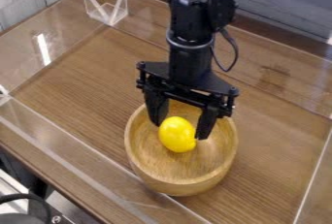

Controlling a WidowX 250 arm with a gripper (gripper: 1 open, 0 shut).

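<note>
A yellow lemon-like object [177, 136] lies in an oval tan bowl [182, 174] at the lower middle. My black gripper [183, 116] hangs over the bowl, open, its two fingers on either side just above the yellow object, with the lower part of the bowl's back hidden behind it.
A clear V-shaped plastic piece [107, 5] stands at the upper left. The wooden table [72, 92] is largely clear to the left and right of the bowl. A dark cable runs along the lower left edge.
</note>
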